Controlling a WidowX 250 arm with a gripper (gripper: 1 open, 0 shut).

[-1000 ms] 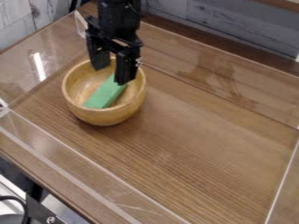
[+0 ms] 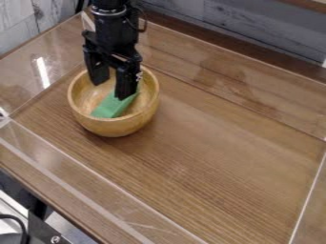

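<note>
A round yellow-orange bowl (image 2: 135, 122) stands on the wooden table, with a green elongated object (image 2: 113, 106) lying inside it. My black gripper (image 2: 110, 76) hangs over the back part of the bowl, its two fingers spread open, one toward each side, with nothing seen held between them. The arm comes down from the top of the view.
The wooden table (image 2: 216, 162) is clear to the right and in front of the bowl. Something pale stands at the back left beside the arm. The table's edges run along the lower left and right, with dark cable at the lower left.
The gripper has moved to the left over the bowl and now sits further toward its left side. The bowl and the green object stay about where they were.
</note>
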